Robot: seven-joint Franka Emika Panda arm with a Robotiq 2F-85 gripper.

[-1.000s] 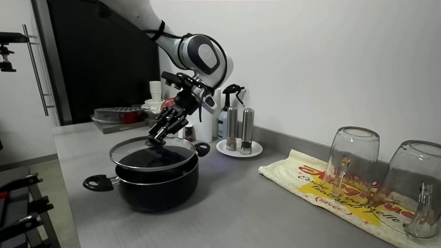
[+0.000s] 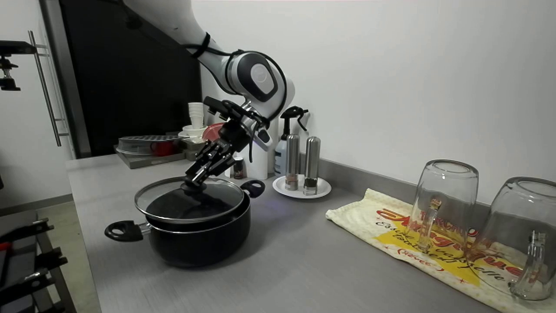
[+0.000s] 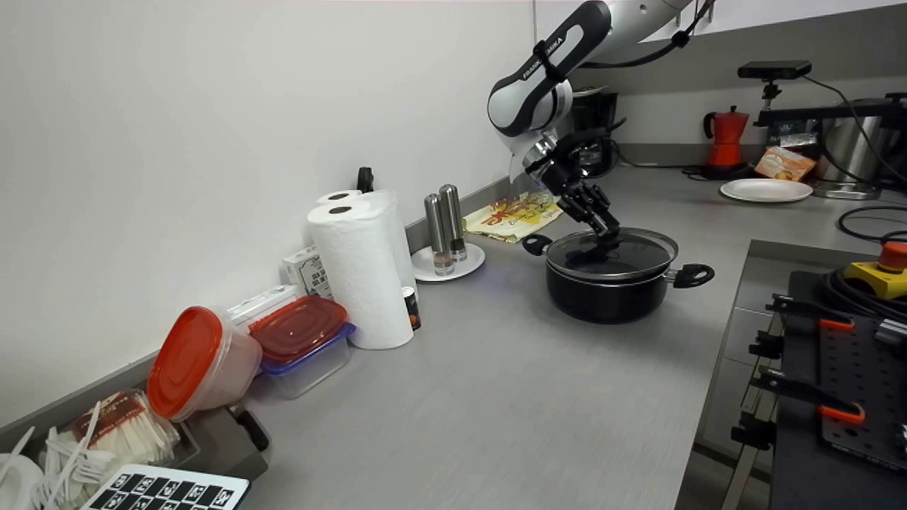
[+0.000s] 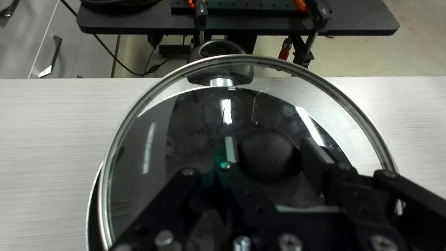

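A black two-handled pot [image 2: 200,248] stands on the grey counter. Over its mouth is a glass lid [image 2: 156,201] with a metal rim and a round black knob [image 4: 267,154]. My gripper [image 2: 195,185] is shut on that knob, one finger [image 4: 231,150] to each side of it in the wrist view. The lid lies slightly tilted and off centre; in exterior view 1 a dark gap shows between its near rim and the pot. From exterior view 2 the lid [image 3: 650,246] looks close to the pot's rim, and whether they touch at the back cannot be told.
Two steel mills [image 2: 311,164] stand on a white plate [image 2: 328,188] behind the pot. Upturned glass mugs [image 2: 448,208] rest on a printed cloth [image 2: 365,219] to the right. Paper towel rolls [image 3: 361,272] stand along the wall. The counter in front of them is clear.
My gripper and the lid have come down a little and shifted slightly left in exterior view 1, narrowing the gap above the pot. The pot has not moved.
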